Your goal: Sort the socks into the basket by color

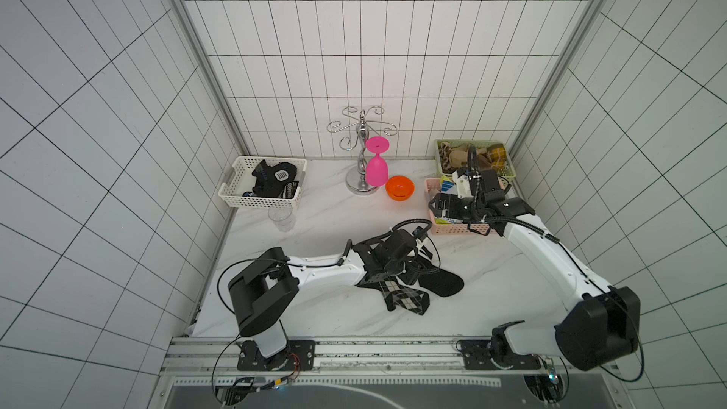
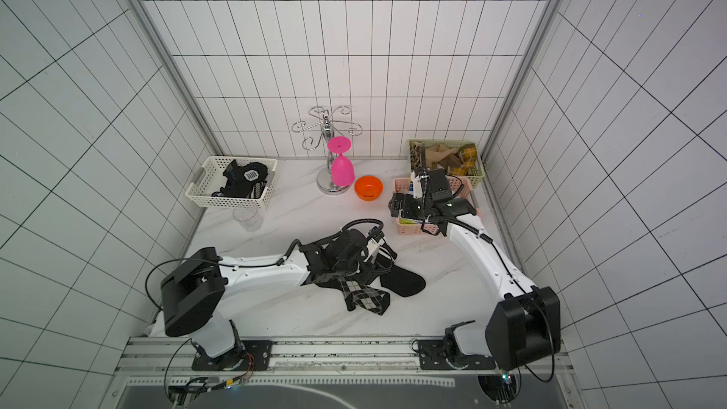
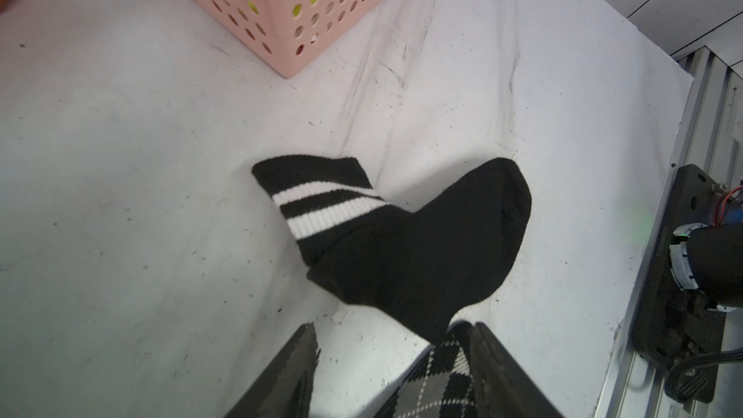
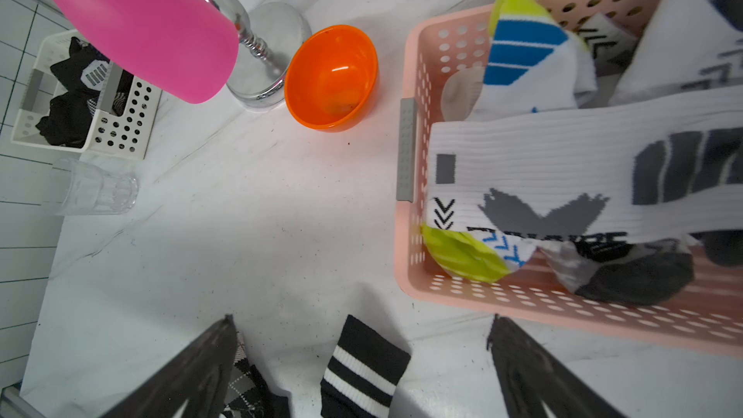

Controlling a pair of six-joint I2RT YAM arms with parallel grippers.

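Note:
A black sock with two white stripes [image 3: 433,247] lies flat on the table, just ahead of my left gripper. That gripper is open, its fingers [image 3: 298,367] apart, above a black-and-grey argyle sock [image 3: 437,379] that partly shows below. In the top left view the left arm covers part of both socks; the argyle sock's patterned end [image 1: 409,301] sticks out in front. My right gripper is open over the near left side of the pink basket [image 4: 402,255], which holds white, grey and yellow socks. Black socks [image 1: 272,179] fill the white basket [image 1: 236,189] at the far left.
A green basket [image 1: 454,144] with brown and yellow socks stands behind the pink one. An orange bowl [image 1: 400,188], a metal stand [image 1: 362,181] bearing a pink goblet [image 1: 376,170], and a clear glass [image 1: 281,217] occupy the back half. The front right of the table is clear.

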